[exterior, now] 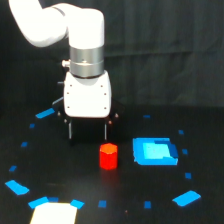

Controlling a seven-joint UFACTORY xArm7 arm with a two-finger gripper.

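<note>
My gripper hangs over the dark table with its two thin fingers wide apart. It stands open, and nothing shows between the fingers. A small red block with a hexagonal outline rests on the table, nearer the camera and slightly to the right of the gripper. Right of the block lies a square blue piece with a bright white and light-blue middle; whether it is a tray or a flat mark, I cannot tell.
Several small blue squares dot the black table. Larger blue strips lie around it, such as one strip at the lower right. A pale cream object is cut off by the bottom edge. Around the red block the table is clear.
</note>
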